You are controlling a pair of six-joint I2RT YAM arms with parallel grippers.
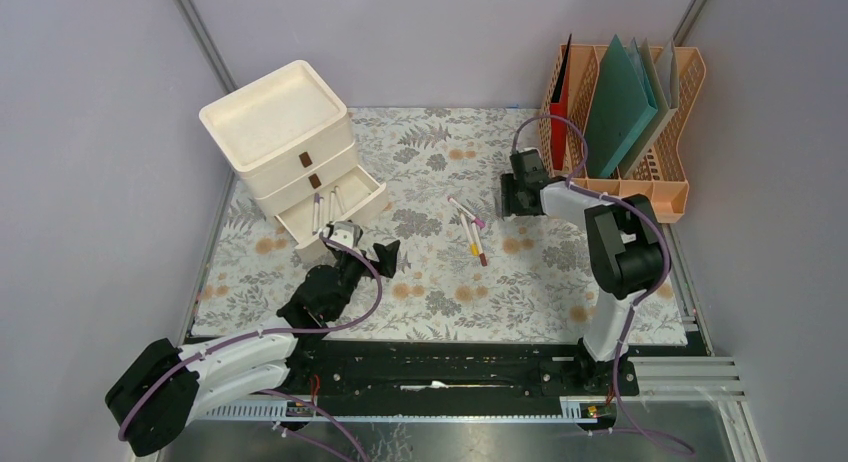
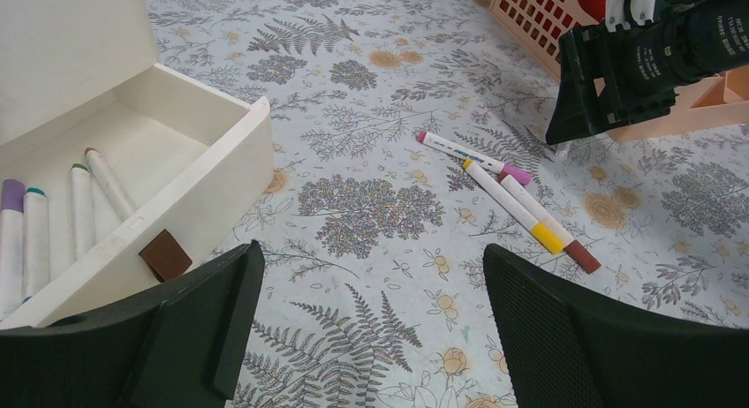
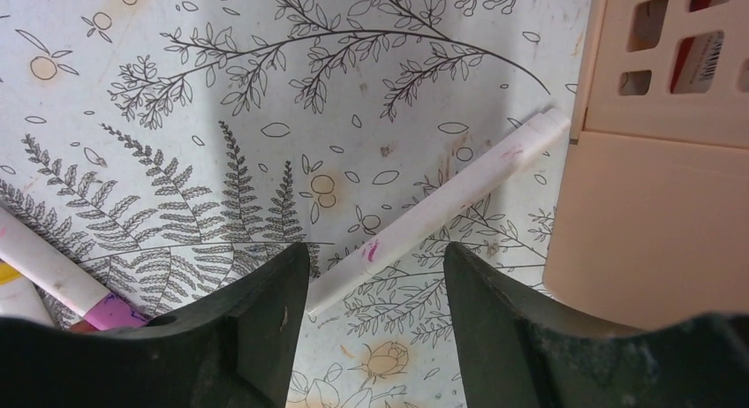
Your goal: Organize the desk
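Observation:
In the right wrist view, a white marker (image 3: 442,205) lies slantwise on the patterned desk cover, its near end between the fingers of my right gripper without visible contact; the fingers are apart. A pink-capped marker (image 2: 472,154), a yellow-capped one (image 2: 512,205) and a brown-capped one (image 2: 548,222) are bunched mid-desk. Several markers, one with a purple cap (image 2: 12,196), rest inside the pulled-out drawer (image 2: 212,183) of the white drawer unit (image 1: 285,122). Over the desk in front of that drawer, my left gripper is open and empty.
At the back right stands a peach desk organizer (image 1: 665,197) holding a red folder (image 1: 558,137), a green folder (image 1: 615,112) and other files. Its side wall (image 3: 645,222) is close to my right gripper. The centre back of the desk is free.

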